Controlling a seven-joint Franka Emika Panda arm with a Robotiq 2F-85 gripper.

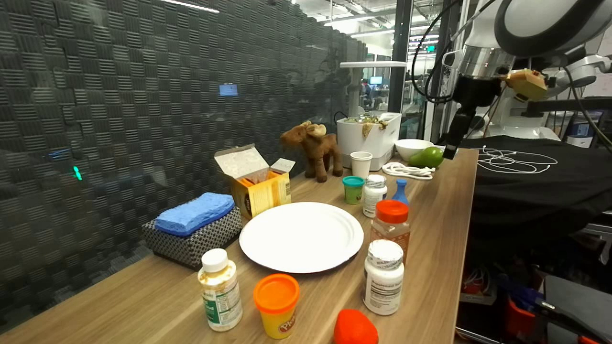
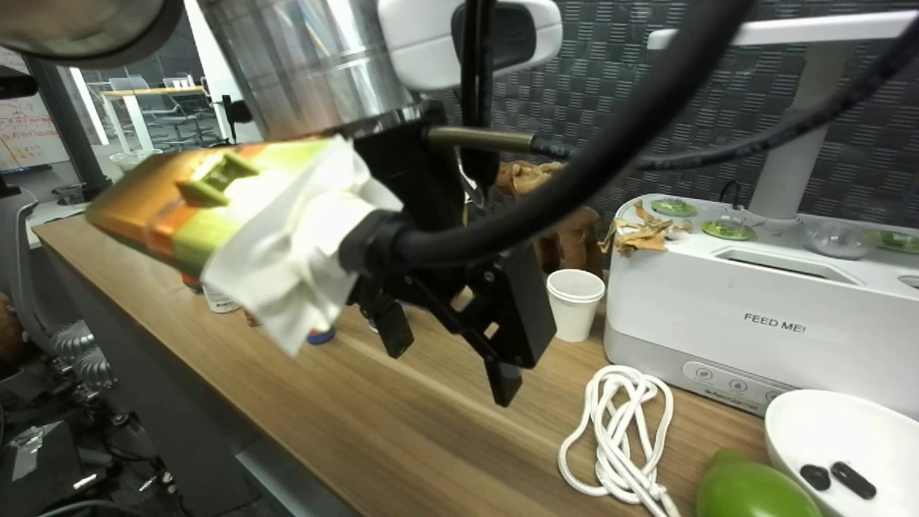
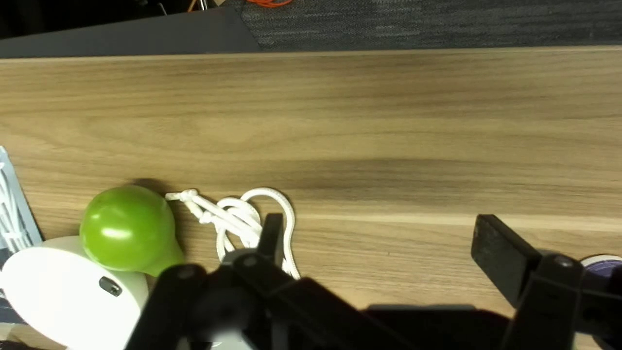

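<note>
My gripper is open above the wooden table, its two black fingers (image 3: 502, 256) spread wide with only bare tabletop showing between them. In the second exterior view the gripper (image 2: 449, 357) hangs over the table, clear of the surface. A coiled white rope (image 3: 239, 218) lies below and beside the left finger in the wrist view, partly hidden by it. Left of the rope rests a green pear-shaped object (image 3: 125, 227), against a white bowl (image 3: 64, 291) that has small dark items inside.
A white planter (image 2: 741, 301) and paper cups (image 2: 574, 301) stand behind the rope. Farther along are a white plate (image 1: 301, 236), an open yellow box (image 1: 267, 192), a brown plush moose (image 1: 321, 152) and several bottles and tubs. Bare wood runs along the table's open edge (image 3: 379, 53).
</note>
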